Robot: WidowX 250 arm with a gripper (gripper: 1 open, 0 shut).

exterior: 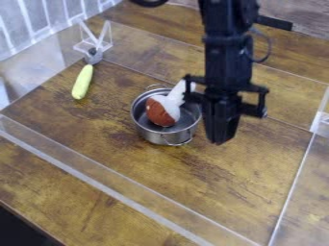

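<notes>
My gripper (pixel 221 113), black and blurred, hangs just to the right of a steel pot (pixel 172 136), over the table; its fingers are close together. Inside the pot lie a red-brown object (pixel 160 112) and a white cylindrical piece (pixel 174 96), partly behind the arm.
A yellow-green elongated object (pixel 83 82) and a grey-white item (pixel 94 46) lie at the upper left. The wooden table (pixel 141 197) is clear at the front and right, with clear panels along its left and right edges.
</notes>
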